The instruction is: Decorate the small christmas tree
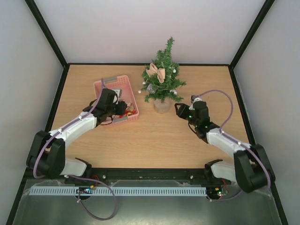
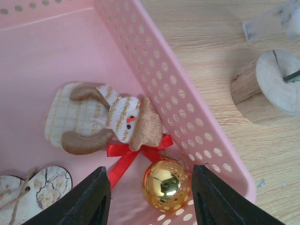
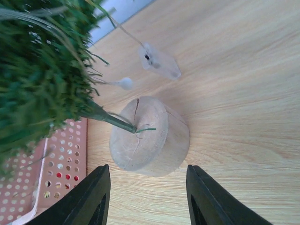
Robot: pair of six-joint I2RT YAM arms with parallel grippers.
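Note:
The small Christmas tree [image 1: 164, 77] stands on a round wooden base [image 3: 140, 136] at the back middle, with a beige bow [image 1: 156, 72] and a few pale ornaments on it. Left of it is the pink basket [image 2: 187, 84]. Inside lie a gold ball [image 2: 166, 184] with a red ribbon [image 2: 123, 164], a cloth figure [image 2: 103, 117] and white wooden hearts [image 2: 35, 194]. Over the basket, my left gripper is open, the ball lying beyond and between its fingers in view, not gripped. To the right of the base my right gripper stands open and empty.
A small clear block [image 3: 158, 61] lies on the table beside the tree base, joined to a thin wire. The front middle of the wooden table [image 1: 154, 145] is bare, and so is its back right part.

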